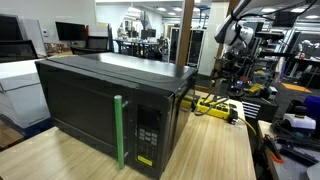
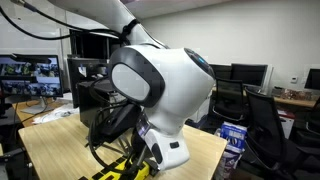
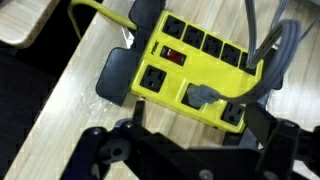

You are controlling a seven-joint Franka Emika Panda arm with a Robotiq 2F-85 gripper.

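Note:
A yellow power strip (image 3: 195,70) with several black sockets and a red switch lies on the wooden table, under the wrist camera. A grey plug and cable (image 3: 255,85) run across its right part. My gripper is open above the strip's near edge, its black fingers apart with nothing held between them. In exterior view 1 the white arm (image 1: 238,32) reaches in from the right, behind the table's far end. A large black microwave (image 1: 115,105) with a green strip down its front fills the left of that view.
Black cables (image 1: 236,115) lie around the power strip. Bare tabletop (image 1: 215,148) extends to the right of the microwave. Office chairs (image 2: 272,120) stand past the table, and a cluttered cart (image 1: 300,122) is at the right.

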